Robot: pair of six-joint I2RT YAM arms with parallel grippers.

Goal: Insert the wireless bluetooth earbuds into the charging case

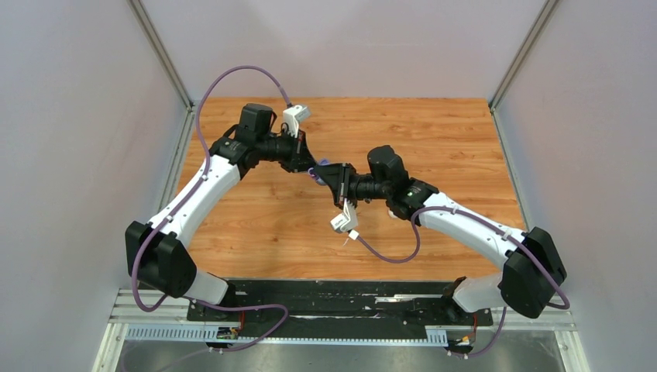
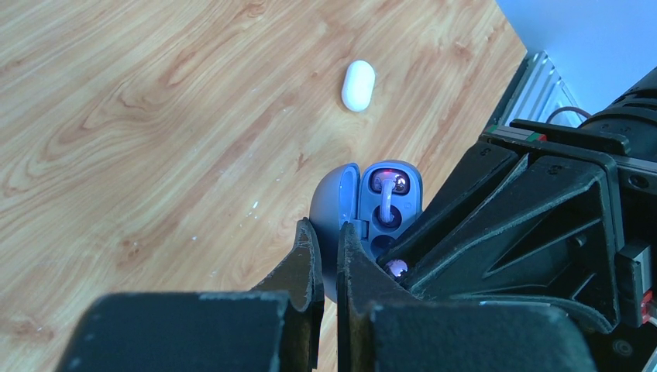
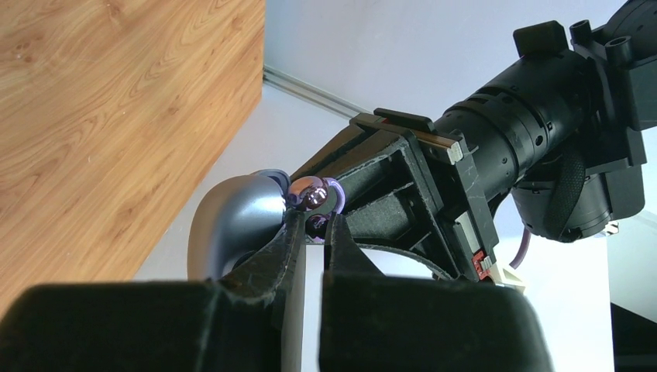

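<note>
My left gripper is shut on the blue charging case (image 2: 333, 200), whose lid stands open. One shiny purple earbud (image 2: 387, 198) lies in the upper part of the case, while the lower hollow (image 2: 381, 244) looks empty. At that lower end my right gripper is shut on the second earbud (image 3: 316, 225); only a small purple ball of it shows between the fingertips. Its other parts show in the right wrist view. From above, both grippers meet over the table, with a bit of the case (image 1: 323, 163) visible between them.
A white pill-shaped object (image 2: 358, 85) lies on the wooden table (image 2: 155, 155), apart from the case. Much of the tabletop is bare. The two grippers are very close together, leaving little room around the case.
</note>
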